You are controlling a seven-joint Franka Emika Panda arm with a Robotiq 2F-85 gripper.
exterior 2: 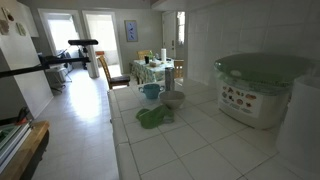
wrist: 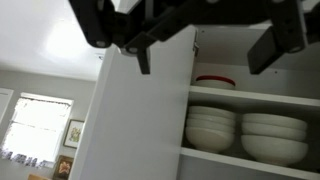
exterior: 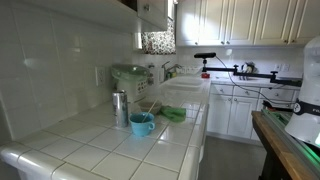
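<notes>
In the wrist view my gripper is open, its dark fingers wide apart with nothing between them. Beyond it are cabinet shelves holding two stacks of pale bowls, a left stack [wrist: 210,128] and a right stack [wrist: 275,137]. A red-rimmed dish [wrist: 215,82] sits on the shelf above. On the tiled counter stands a light-blue cup [exterior: 142,124] with a stick-like utensil in it. Close by are a silver canister [exterior: 121,108], a green cloth [exterior: 174,113] and a grey bowl [exterior 2: 173,99]. Neither exterior view clearly shows the gripper.
A pale cabinet door [wrist: 140,115] stands to the left of the shelves. Along the counter wall sits a white basket with a green top [exterior 2: 252,100]. The front strip of white tiles [exterior: 130,158] is bare. A wooden table edge [exterior: 285,145] lies across the aisle.
</notes>
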